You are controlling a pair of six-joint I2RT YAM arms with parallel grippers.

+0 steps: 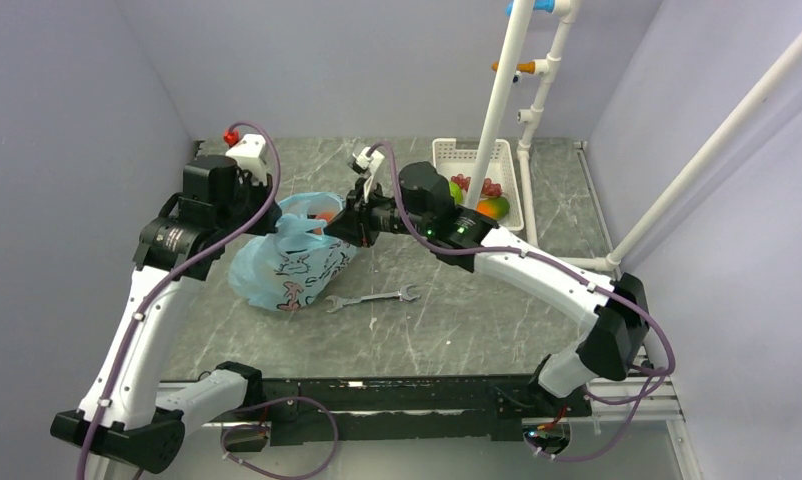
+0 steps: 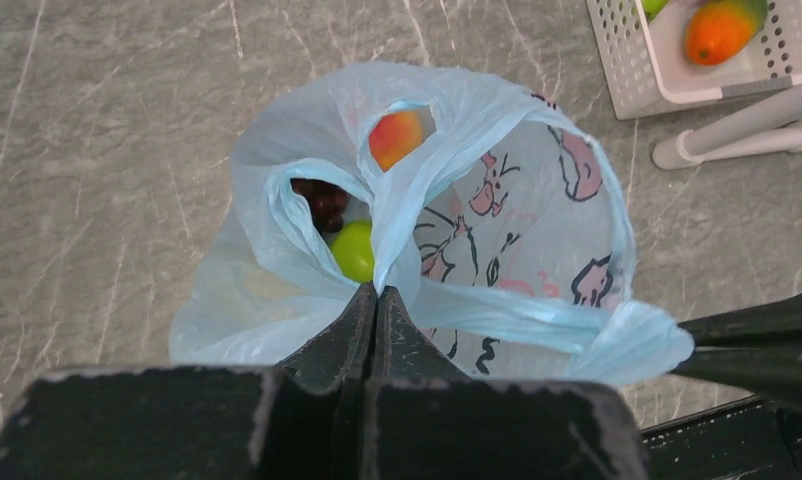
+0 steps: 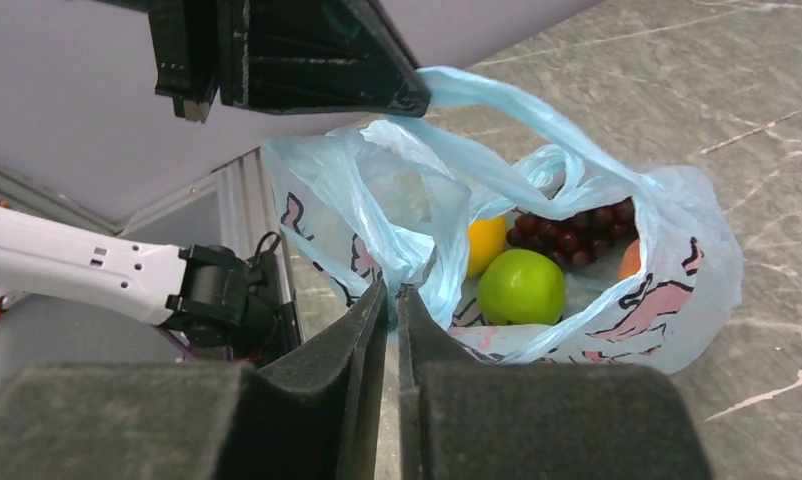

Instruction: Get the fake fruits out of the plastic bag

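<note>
The light blue plastic bag stands on the left of the table, its mouth spread wide. My left gripper is shut on the near-left part of its rim. Opposite, my right gripper is shut on another bit of the rim, with gathered plastic between its fingertips. Inside the bag in the right wrist view lie a green apple, a yellow fruit, dark red grapes and an orange-red fruit partly behind the rim. The left wrist view shows the orange-red fruit through a gap.
A white perforated basket holding several fruits stands at the back right, behind white pipes. A wrench lies just right of the bag. The front right of the table is clear.
</note>
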